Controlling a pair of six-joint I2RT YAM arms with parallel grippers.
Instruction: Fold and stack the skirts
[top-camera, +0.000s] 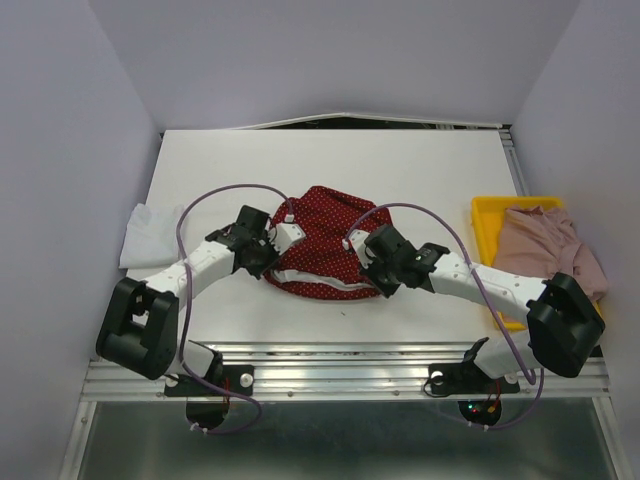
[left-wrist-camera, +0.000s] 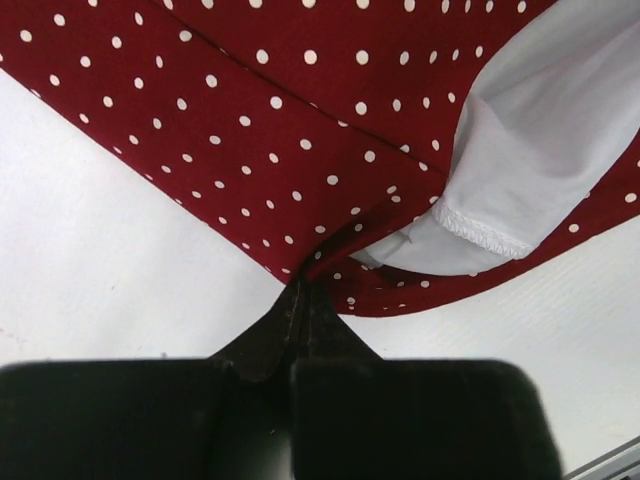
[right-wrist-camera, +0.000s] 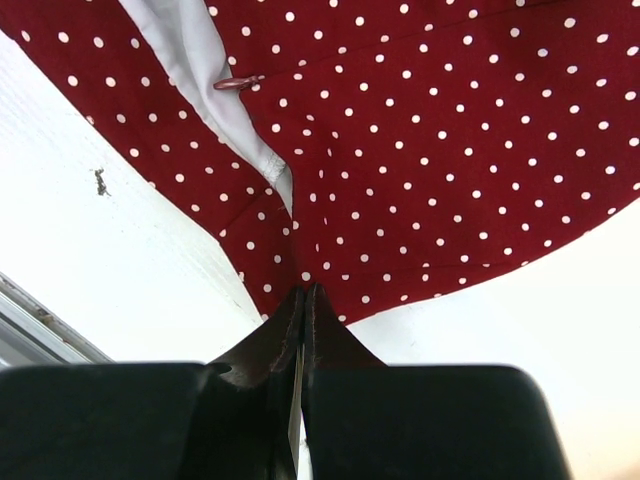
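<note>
A dark red skirt with white polka dots (top-camera: 320, 230) lies spread on the white table, its pale lining (top-camera: 325, 281) showing along the near opening. In the left wrist view, my left gripper is shut on a gathered corner of the skirt (left-wrist-camera: 240, 150), at its near left. My right gripper is shut at the near right corner, with the dotted cloth (right-wrist-camera: 420, 150) running to its fingertips. A small reddish-brown tab (right-wrist-camera: 238, 83) lies on the lining in the right wrist view.
White folded cloth (top-camera: 153, 236) lies at the table's left edge. On the right stands a yellow basket (top-camera: 487, 222) with dusty-pink fabric (top-camera: 545, 245) in it. Bare table (top-camera: 330, 157) is free behind the skirt.
</note>
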